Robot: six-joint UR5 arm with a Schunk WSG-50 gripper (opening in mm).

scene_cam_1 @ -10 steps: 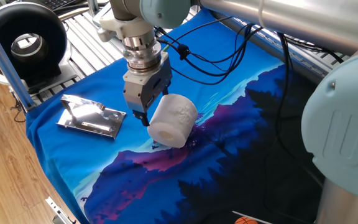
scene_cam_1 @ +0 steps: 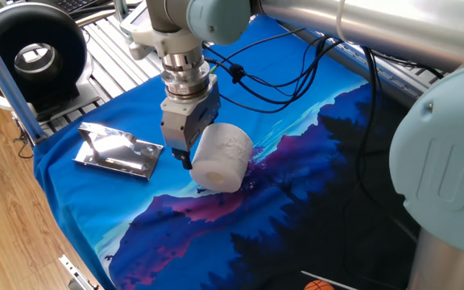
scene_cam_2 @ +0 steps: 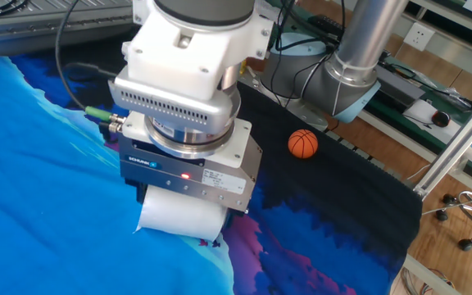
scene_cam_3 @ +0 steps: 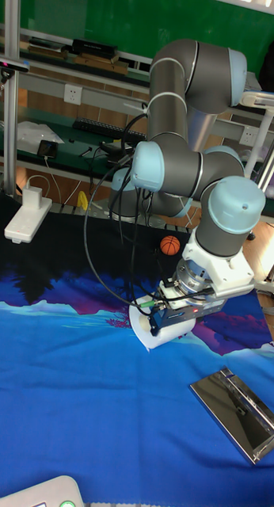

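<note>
A white paper roll (scene_cam_1: 222, 158) lies on its side on the blue printed cloth, its end with the core hole turned toward the camera in exterior view 1. My gripper (scene_cam_1: 200, 147) points down right beside it, with its fingers spread wide along the roll's length. The near finger (scene_cam_1: 186, 160) stands just left of the roll's open end; that end face shows uncovered. Exterior view 2 has the roll (scene_cam_2: 183, 215) directly below the gripper body, partly covered by it. Whether a finger touches the roll, I cannot tell.
A shiny metal plate with a raised handle (scene_cam_1: 119, 151) rests on the cloth left of the gripper. A small orange basketball (scene_cam_2: 303, 144) sits on the dark part of the cloth. Black cables (scene_cam_1: 296, 89) hang near the arm. Bare cloth (scene_cam_3: 104, 405) lies in front.
My gripper has come very slightly lower, close beside the roll. The roll has shifted a touch to the left. The metal plate is where it was.
</note>
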